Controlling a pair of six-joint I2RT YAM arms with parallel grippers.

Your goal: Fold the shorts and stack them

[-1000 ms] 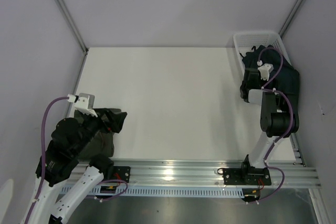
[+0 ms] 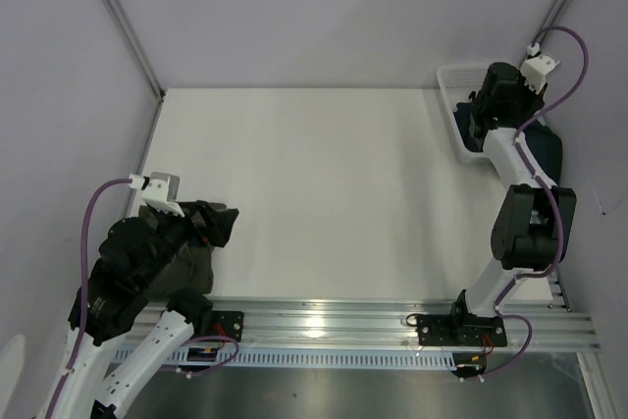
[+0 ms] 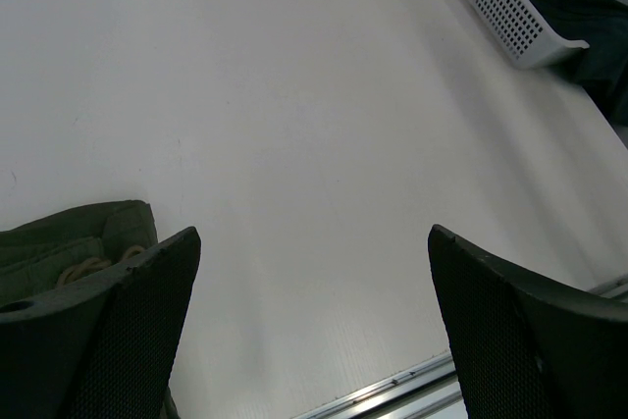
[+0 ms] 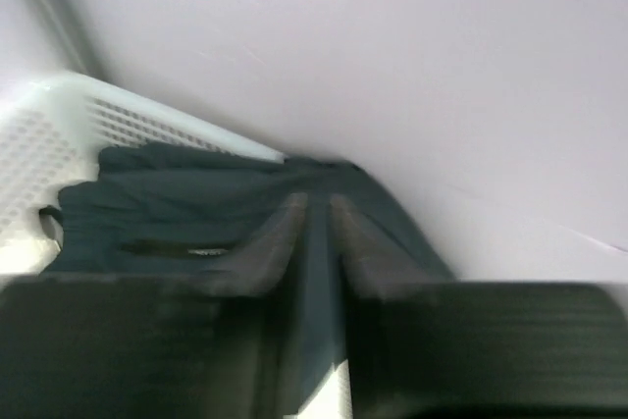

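Observation:
Dark green shorts [image 3: 74, 228] lie bunched at the table's left edge, under and beside my left gripper, which stands open with nothing between its fingers. At the back right, dark shorts [image 4: 196, 193] fill a white basket [image 2: 459, 80] and hang over its right side. My right gripper [image 2: 496, 95] is over the basket, above that cloth. In the right wrist view its fingers are blurred and close together over the cloth; whether they grip it I cannot tell.
The middle of the white table [image 2: 294, 183] is clear. Walls stand close behind and to the right of the basket, and metal rails run along the front edge.
My right arm has reached further back and raised over the basket, the cloth in it shifting slightly. The left arm has stayed still.

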